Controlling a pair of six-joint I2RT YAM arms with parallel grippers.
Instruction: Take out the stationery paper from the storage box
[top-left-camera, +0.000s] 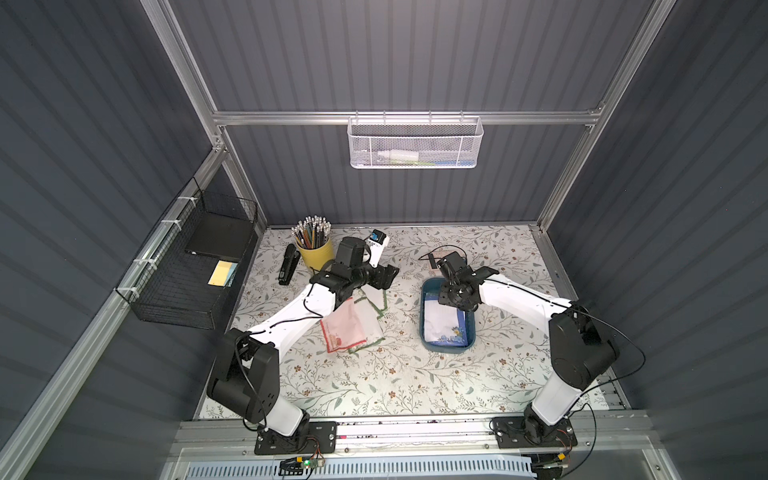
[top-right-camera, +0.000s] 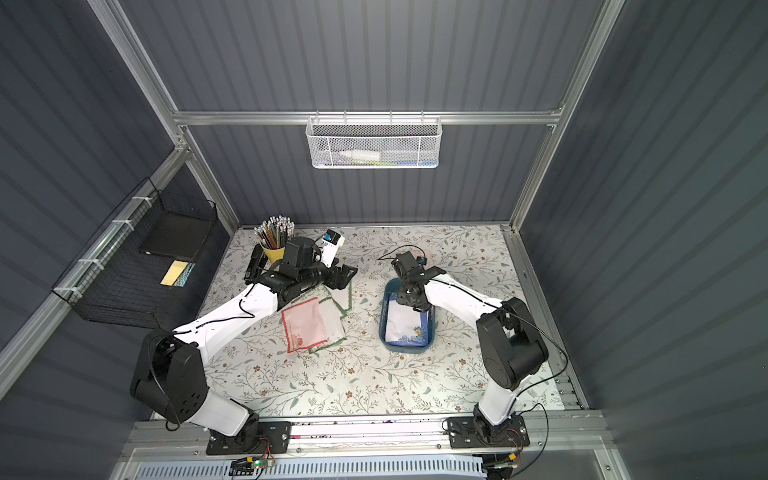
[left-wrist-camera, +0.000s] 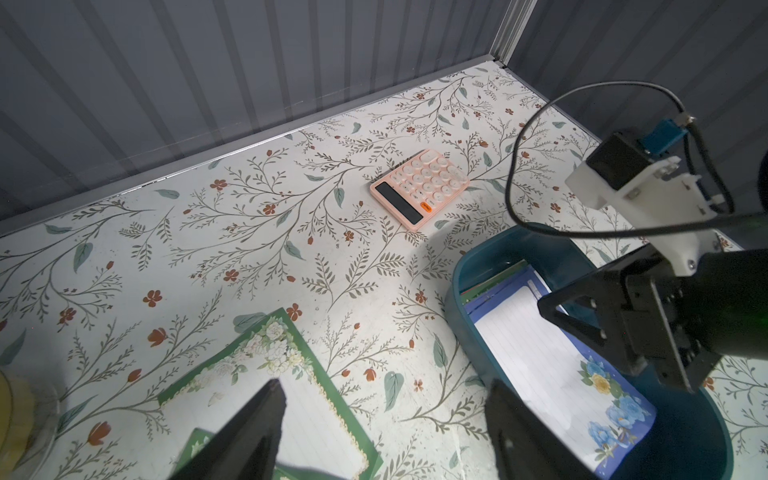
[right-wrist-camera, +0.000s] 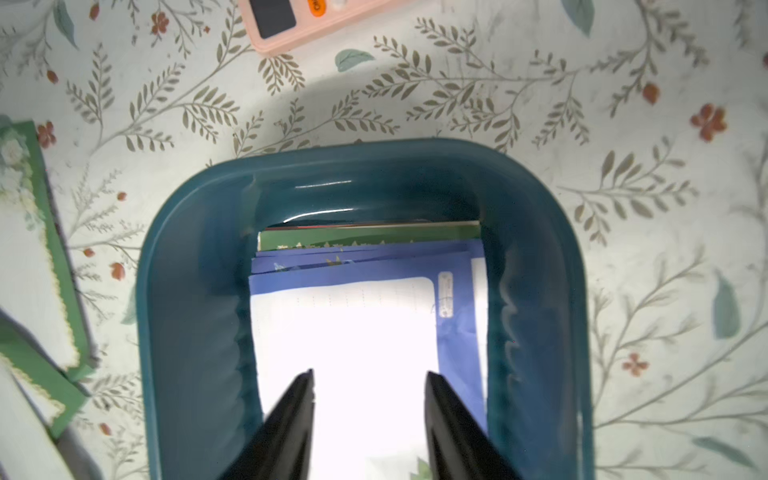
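Note:
The storage box (right-wrist-camera: 164, 344) is dark teal and open-topped, on the right half of the table. Sheets of white, blue-bordered stationery paper (right-wrist-camera: 344, 336) lie inside it, with a green-edged sheet (right-wrist-camera: 376, 233) showing beneath at the far end. Over the top sheet, my right gripper has its fingers apart and nothing visible between them. My left gripper is open and empty, above the table to the left of the box. Below it on the table lie green-bordered sheets (left-wrist-camera: 272, 392), and a pink-bordered sheet (top-left-camera: 342, 324) is nearby.
A pink calculator (left-wrist-camera: 420, 188) sits behind the box. Yellow cup (top-left-camera: 317, 256) with pencils and a black object (top-left-camera: 288, 264) stand at the back left. Mesh baskets hang on the back wall (top-left-camera: 416, 144) and left wall (top-left-camera: 180, 296). The front of the table is clear.

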